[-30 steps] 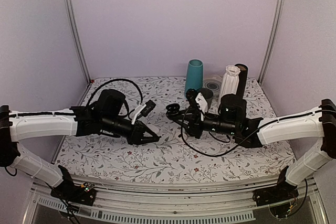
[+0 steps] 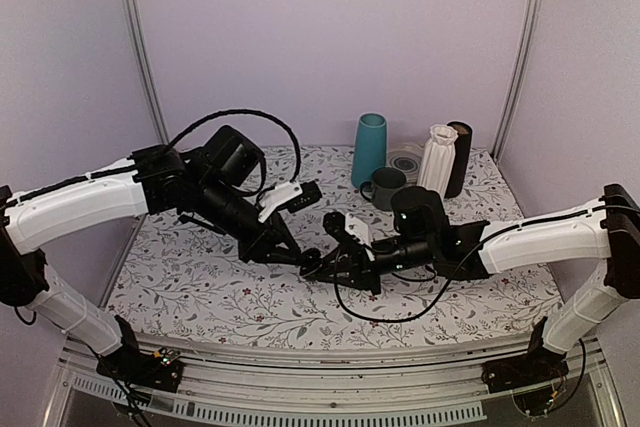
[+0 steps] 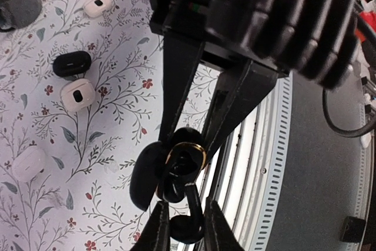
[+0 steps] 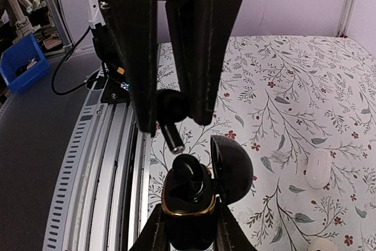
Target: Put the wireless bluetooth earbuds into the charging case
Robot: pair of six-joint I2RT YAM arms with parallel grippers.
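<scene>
My right gripper point(image 2: 330, 263) is shut on a small open black charging case point(image 4: 188, 210) with a gold rim, its lid point(image 4: 232, 168) standing beside it; one earbud point(image 4: 188, 171) shows inside. My left gripper is shut on a black earbud point(image 4: 173, 113), its stem hanging just above the case's open top, at the middle of the top view. In the left wrist view, the stem point(image 3: 194, 201) points toward the case, with the right gripper's fingers behind it. Whether the held earbud touches the case is not clear.
A grey mug point(image 2: 385, 187), teal cup point(image 2: 369, 147), white bottle point(image 2: 437, 159) and dark cylinder stand at the back right. Small cases point(image 3: 71, 63) lie on the floral surface point(image 2: 200, 297). Its front edge is below the grippers.
My left gripper has risen and moved right over the case, its tip tilted down. My right gripper has moved slightly left and down with the case, closing the gap between them.
</scene>
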